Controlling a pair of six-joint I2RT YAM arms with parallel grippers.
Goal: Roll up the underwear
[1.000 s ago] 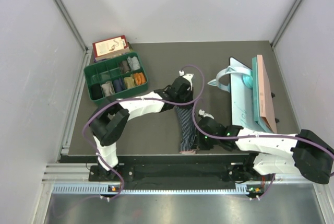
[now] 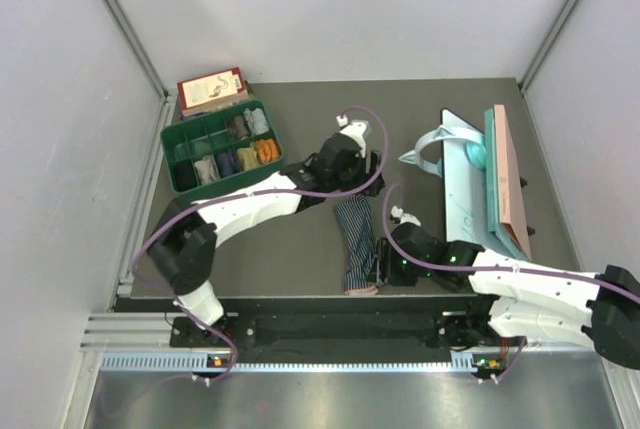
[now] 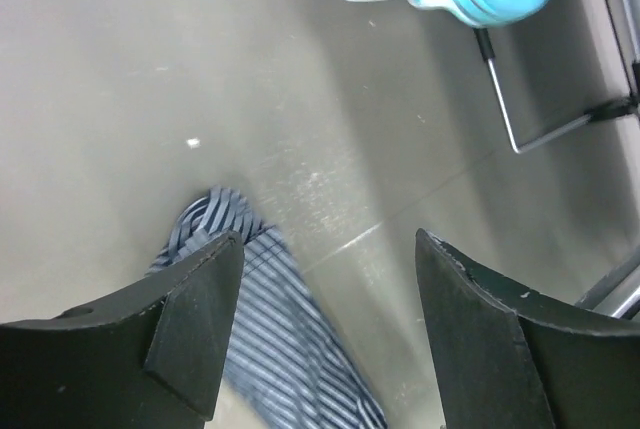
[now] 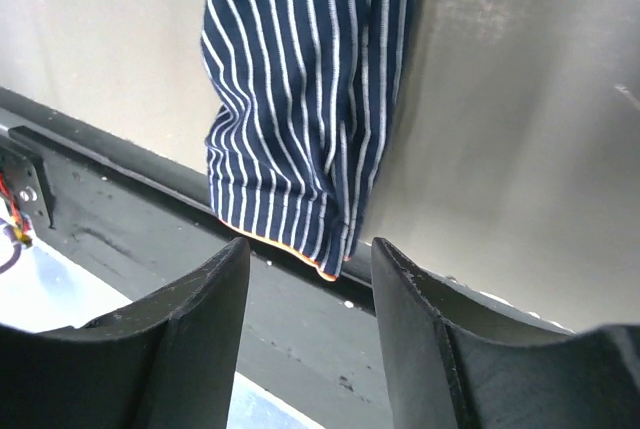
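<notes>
Navy striped underwear (image 2: pixel 356 244) lies as a long folded strip on the grey table, its orange-trimmed end at the front edge. My left gripper is open above the upper end, where the striped fabric (image 3: pixel 288 329) shows folded and slightly blurred. My right gripper is open over the lower end; the striped cloth (image 4: pixel 290 99) runs away from it, with nothing held between the fingers.
A green divided box (image 2: pixel 190 134) with rolled items stands at back left, beside books (image 2: pixel 210 89). A white board with upright panels (image 2: pixel 505 174) and cat-ear headphones (image 2: pixel 430 159) are at right.
My left arm has shifted and rotated, its gripper moving slightly up and exposing more of the underwear's upper end. The right gripper has moved slightly to the right.
</notes>
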